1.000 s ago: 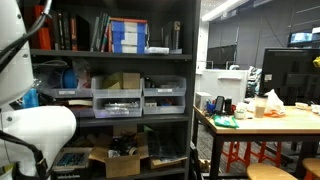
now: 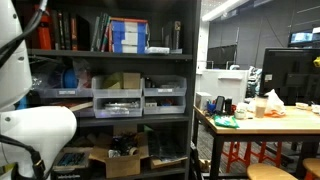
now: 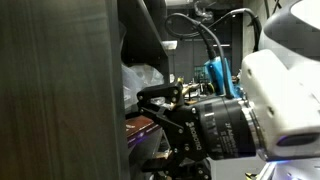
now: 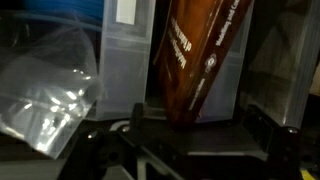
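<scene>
A brown-red book or flat box (image 4: 193,55) with pale lettering rises from a clear plastic bin in the wrist view. My gripper stands open, one dark finger on either side of the book's lower end. Contact between fingers and book cannot be made out. From the second exterior view, the black gripper body (image 3: 205,130) reaches in beside a dark shelf panel, and its fingertips are hard to see. Only the white arm (image 2: 35,135) shows at the left of the first exterior view.
Crumpled clear plastic bags (image 4: 45,95) lie left of the book. A dark shelf panel (image 3: 60,90) stands close to the gripper. The shelf unit carries books (image 2: 128,35), clear bins (image 2: 117,106) and a cardboard box (image 2: 118,160). A wooden table (image 2: 270,123) is at right.
At the left edge of the first exterior view, the white arm has shifted slightly. The shelves and table look the same.
</scene>
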